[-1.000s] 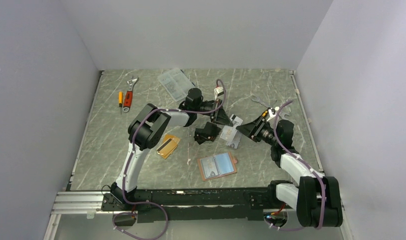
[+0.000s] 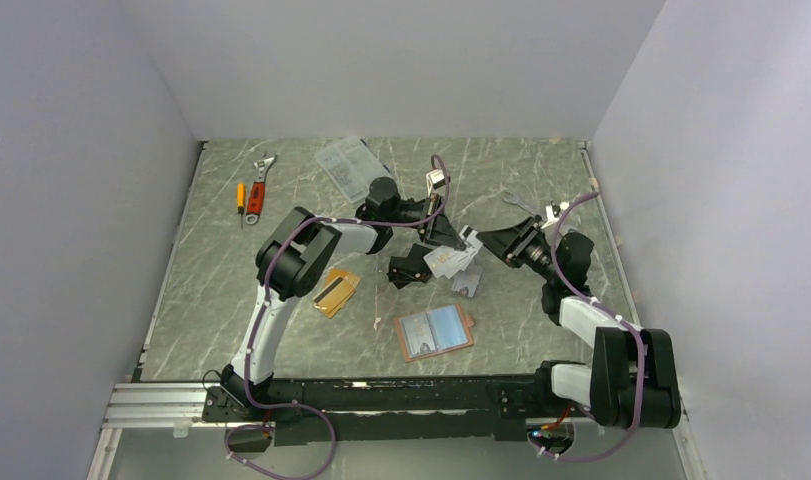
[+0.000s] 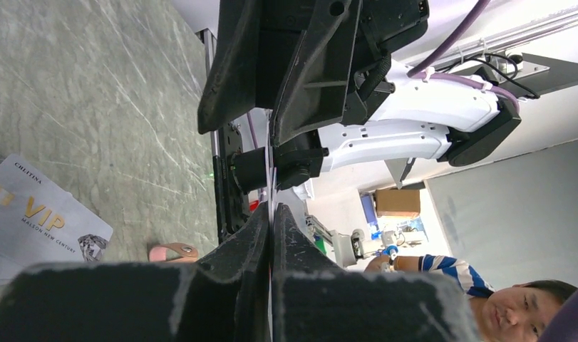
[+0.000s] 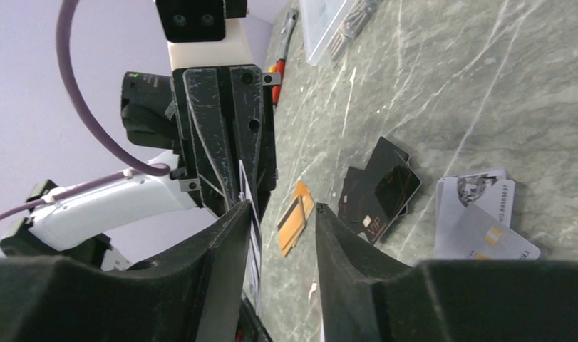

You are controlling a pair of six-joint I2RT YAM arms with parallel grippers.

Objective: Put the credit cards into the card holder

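Note:
In the left wrist view, my left gripper is shut on a thin upright white card (image 3: pixel 269 174), seen edge-on. From above, white cards (image 2: pixel 443 262) fan out below that gripper. Facing it, my right gripper stands partly open; the card's edge (image 4: pixel 249 196) runs close along one of its fingers, with a gap to the other. The brown card holder (image 2: pixel 408 352) lies spread near the front, its clear pockets up. Silver cards (image 4: pixel 475 217) rest on the table beneath, with black cards (image 4: pixel 378 189) beside them and gold cards (image 2: pixel 336 292) further left.
At the back stands a clear plastic box (image 2: pixel 351 168). A screwdriver (image 2: pixel 241 198) and an adjustable wrench (image 2: pixel 256 195) lie far left, and a spanner (image 2: pixel 516 201) at the back right. The table's front left is free.
The right gripper drew slightly right and rearward. White cards under the left gripper now spread further left than a second ago. The left arm is nearly still.

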